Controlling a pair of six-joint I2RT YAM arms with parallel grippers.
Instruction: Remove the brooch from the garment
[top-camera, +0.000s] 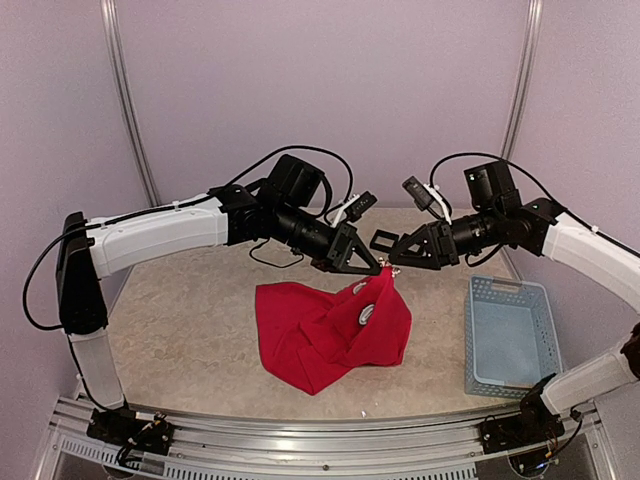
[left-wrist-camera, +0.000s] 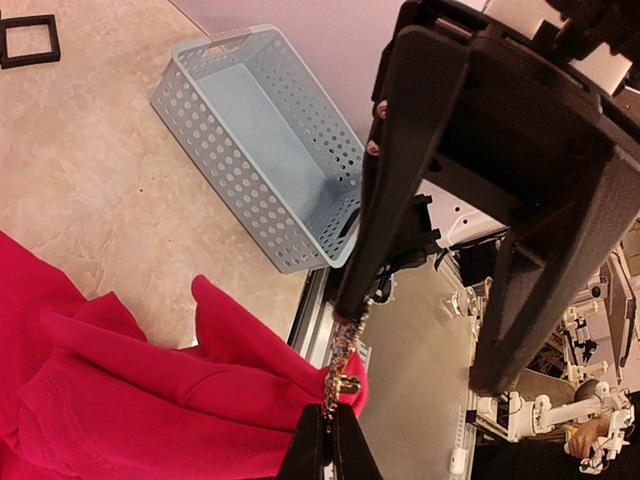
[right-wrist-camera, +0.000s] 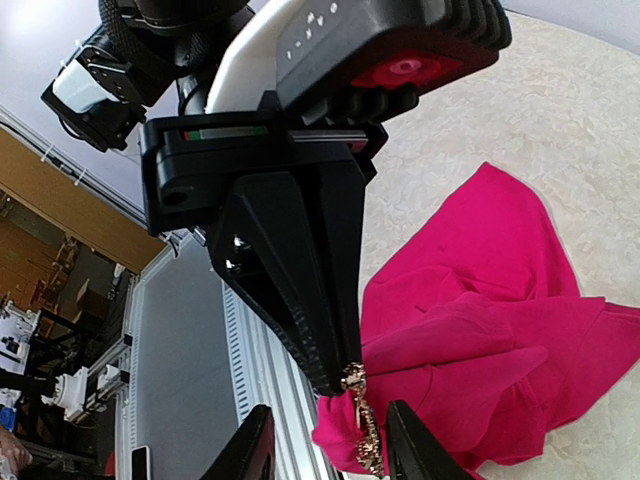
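A red garment (top-camera: 325, 335) lies crumpled on the table, one part lifted to a peak between the grippers. A sparkly brooch (left-wrist-camera: 340, 365) is at that peak, on the cloth. My left gripper (top-camera: 372, 268) is shut at the peak, its tips on the cloth and brooch in the left wrist view (left-wrist-camera: 325, 430). My right gripper (top-camera: 405, 262) faces it from the right; in the right wrist view (right-wrist-camera: 330, 440) its fingers stand apart, either side of the brooch and red cloth, with the left gripper's tip just above.
A light blue perforated basket (top-camera: 510, 335) stands at the right. A dark square frame (left-wrist-camera: 30, 40) lies behind the grippers. The table's left side is clear.
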